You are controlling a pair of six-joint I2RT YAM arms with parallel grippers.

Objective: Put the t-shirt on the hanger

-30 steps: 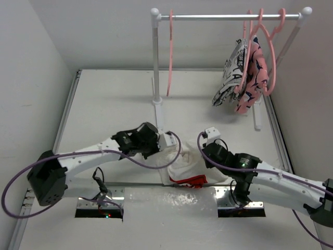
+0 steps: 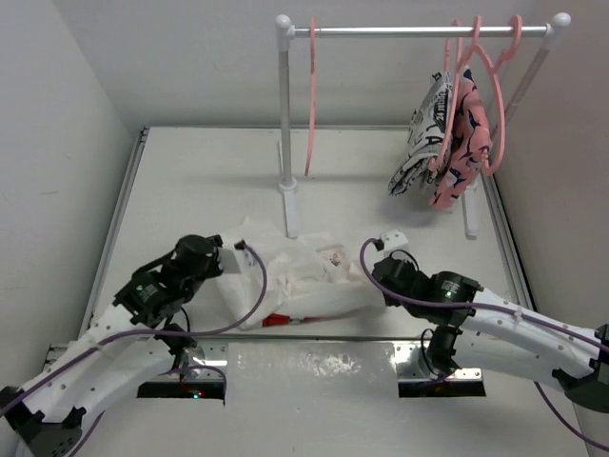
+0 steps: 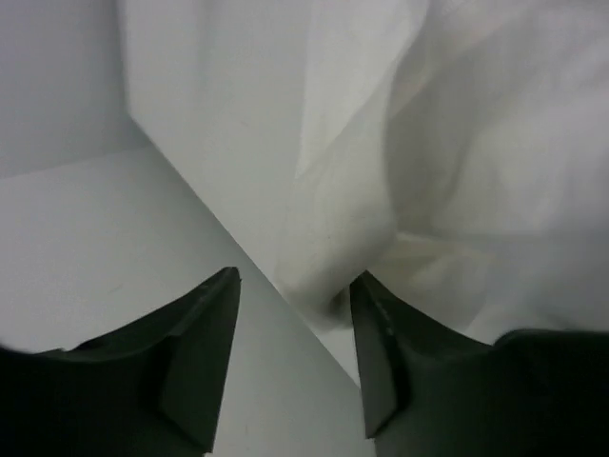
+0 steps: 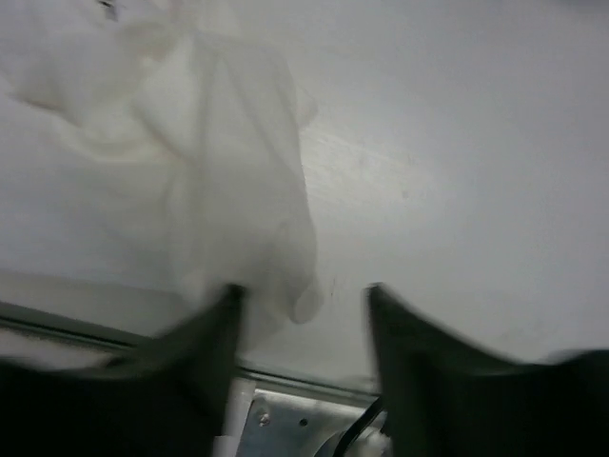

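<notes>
A white T-shirt (image 2: 295,271) lies crumpled on the table's front middle, a red patch showing beneath it. My left gripper (image 2: 228,257) is over the shirt's left end; in the left wrist view its fingers (image 3: 200,343) stand apart, with white fabric (image 3: 333,219) just beyond them. My right gripper (image 2: 383,267) is at the shirt's right end; in the right wrist view its blurred fingers are apart, near a fold of the shirt (image 4: 247,190). An empty pink hanger (image 2: 311,95) hangs on the rail's left part.
A metal rail (image 2: 400,31) on white posts spans the back. At its right, pink hangers (image 2: 495,95) carry black-and-white (image 2: 423,124) and pink patterned clothes (image 2: 466,152). The table is clear at back left. Its front edge runs just below the shirt.
My left gripper has moved left, and the shirt is spread further leftward, covering more of the red patch. My right gripper rose slightly and moved a little to the right.
</notes>
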